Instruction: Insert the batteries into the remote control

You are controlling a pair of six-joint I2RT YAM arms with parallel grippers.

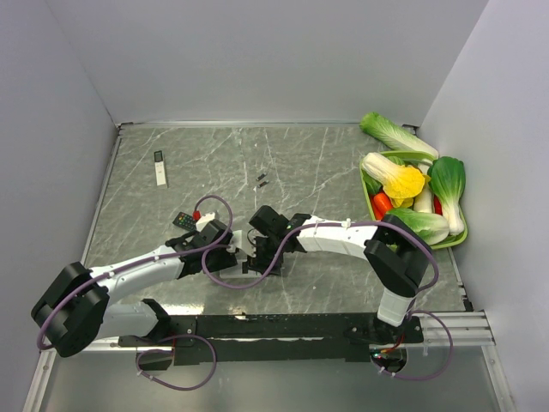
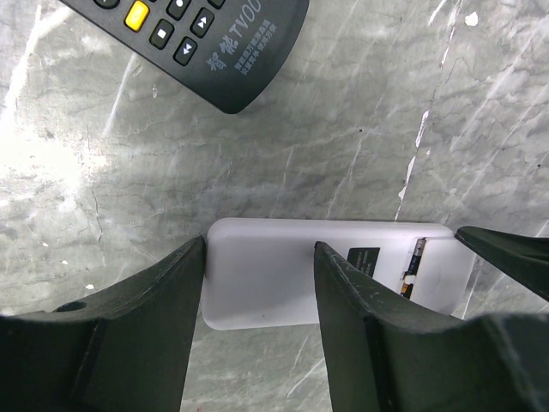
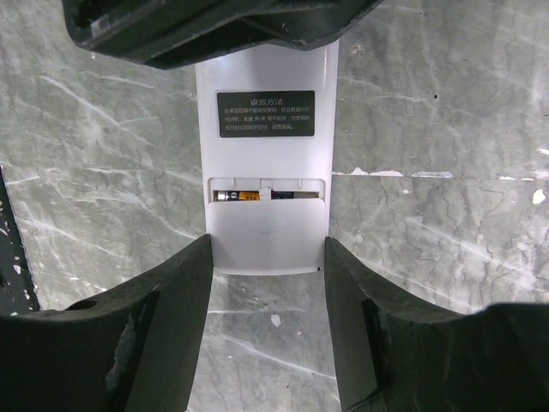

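The white remote control lies back side up on the table, with a dark label on its back. In the left wrist view my left gripper is at its far end: one finger is against the end edge, the other over the back. My right gripper is shut around the battery cover, one finger along each side. The cover sits part way over the compartment. Through the gap above it shows one battery in its bay. Both arms largely hide this remote in the top view.
A black remote lies close beside the white one. Another white remote is at the back left, and small dark pieces lie mid-table. A green basket of vegetables occupies the right. The back of the table is mostly clear.
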